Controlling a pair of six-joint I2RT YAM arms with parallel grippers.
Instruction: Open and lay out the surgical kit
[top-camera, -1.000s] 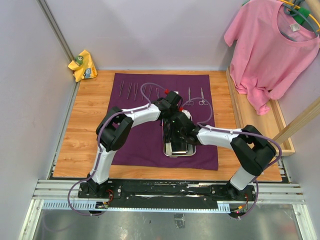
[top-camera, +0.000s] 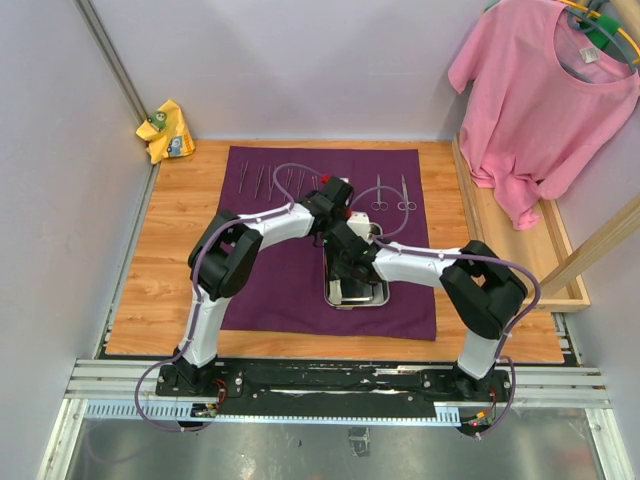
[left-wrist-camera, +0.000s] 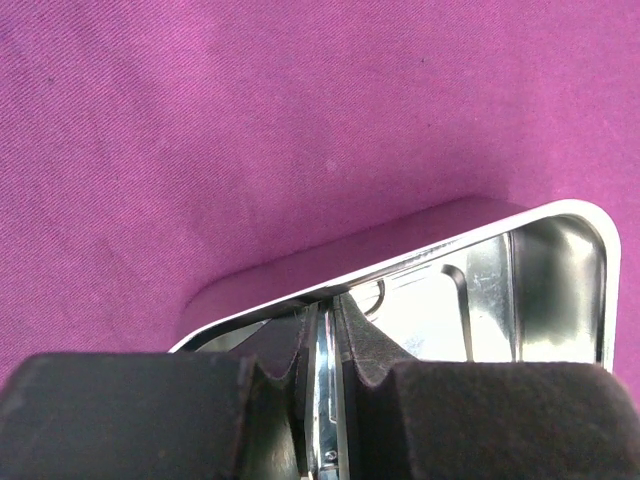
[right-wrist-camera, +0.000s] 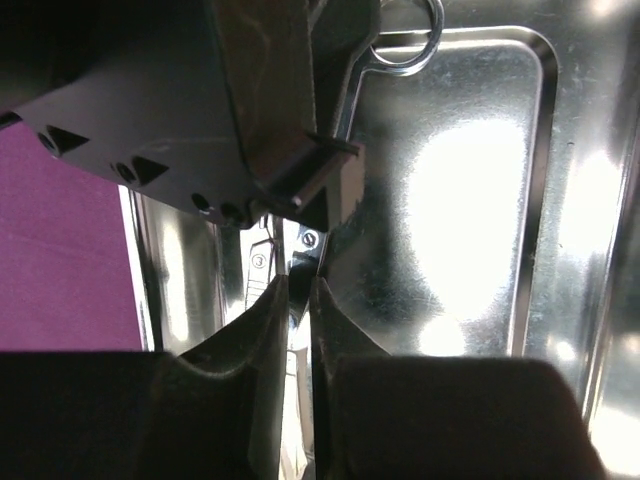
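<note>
A steel tray (top-camera: 355, 305) sits on the purple cloth (top-camera: 275, 300), partly hidden by both arms. My left gripper is shut at the tray's rim, with a steel instrument (left-wrist-camera: 325, 420) at its fingers. In the right wrist view, a ringed instrument (right-wrist-camera: 308, 240) lies along the tray's left part beside another one (right-wrist-camera: 258, 262). My right gripper is over them, fingertips close together; a dark gripper body hides part of the view. Forceps (top-camera: 258, 182) and scissors (top-camera: 404, 192) lie in a row along the cloth's back.
A yellow bag (top-camera: 172, 130) lies at the back left. A pink shirt (top-camera: 540, 110) hangs at the right over a wooden frame (top-camera: 560, 290). Bare wood flanks the cloth on both sides.
Both arms have shifted slightly: the left one a little leftward, the right one leftward and up in the top view, both still over the tray.
</note>
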